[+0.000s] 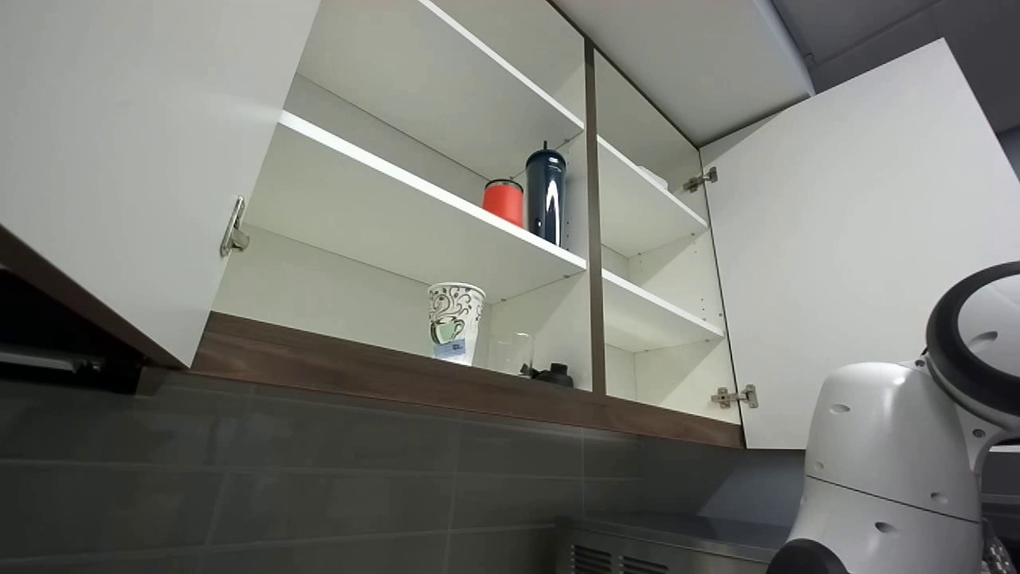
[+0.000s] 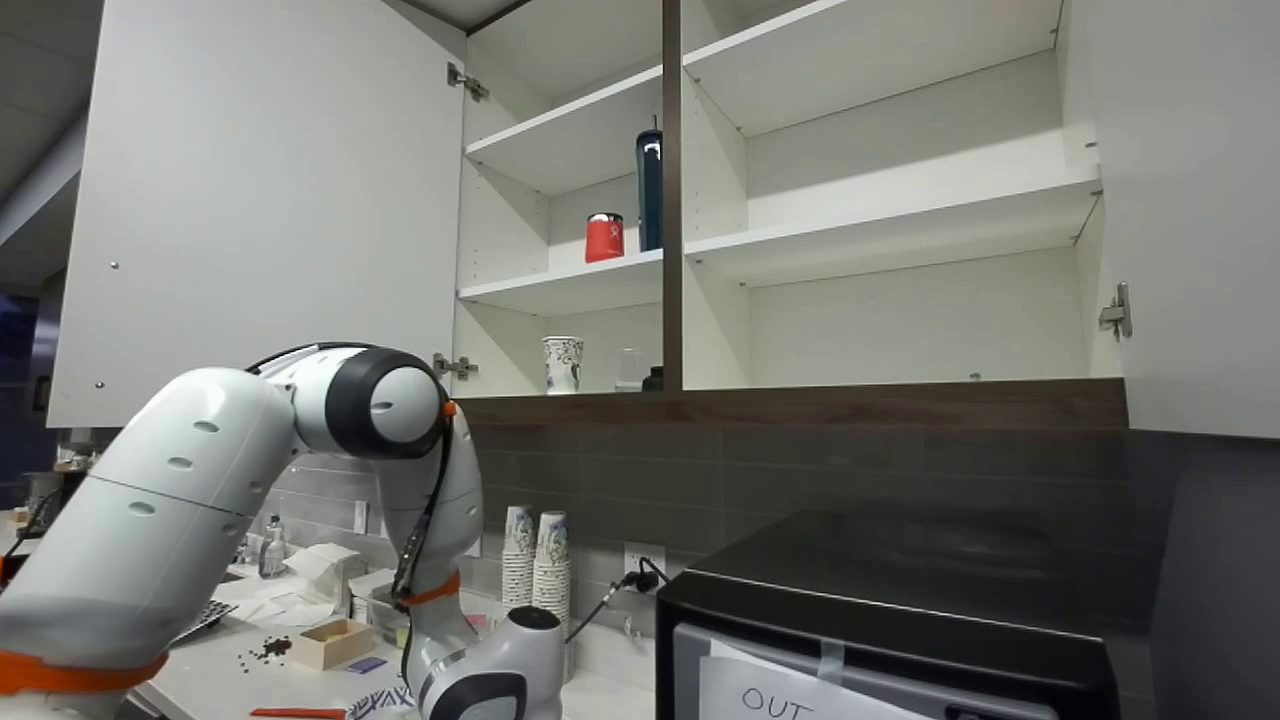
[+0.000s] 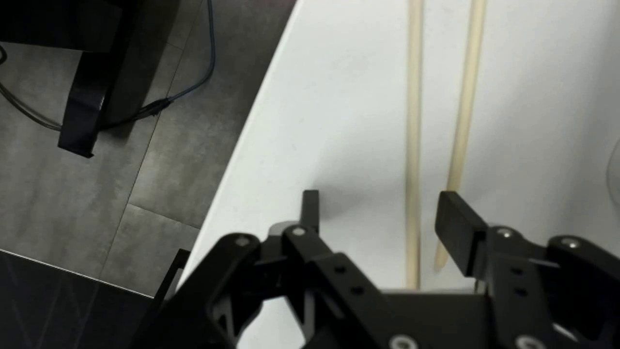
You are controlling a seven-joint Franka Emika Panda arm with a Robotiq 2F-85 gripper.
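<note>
In the wrist view my gripper points at a white countertop (image 3: pixel 325 116), its fingers apart and nothing held between them. Two thin pale wooden sticks lie lengthwise on that surface. One stick (image 3: pixel 413 134) runs through the gap as seen from above, nearer the right finger (image 3: pixel 463 235). The other stick (image 3: pixel 466 99) slants, and the right finger covers part of its lower end. Whether the fingertips touch the counter cannot be told. Neither exterior view shows the fingers.
Left of the sticks, the counter edge (image 3: pixel 238 142) drops to a grey floor. A clear rounded rim (image 3: pixel 613 171) shows at far right. A black microwave (image 2: pixel 888 576) stands beside the arm (image 2: pixel 438 516), near stacked paper cups (image 2: pixel 552 564). Above, the cabinet doors (image 2: pixel 264 216) hang open.
</note>
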